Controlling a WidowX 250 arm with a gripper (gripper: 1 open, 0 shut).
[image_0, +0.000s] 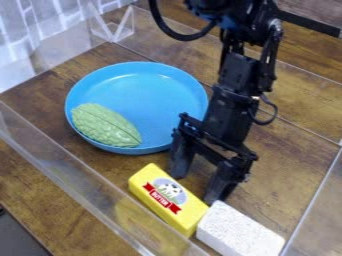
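Note:
The black gripper is low over the wooden table, open, just behind a yellow box with a white label and red banner, at the bottom centre. A white block lies to the right of the yellow box. A blue plate at the upper left holds a pale green leaf-like object.
Clear plastic walls run along the left, front and right edges. Bare wood shows to the right of the arm and behind it.

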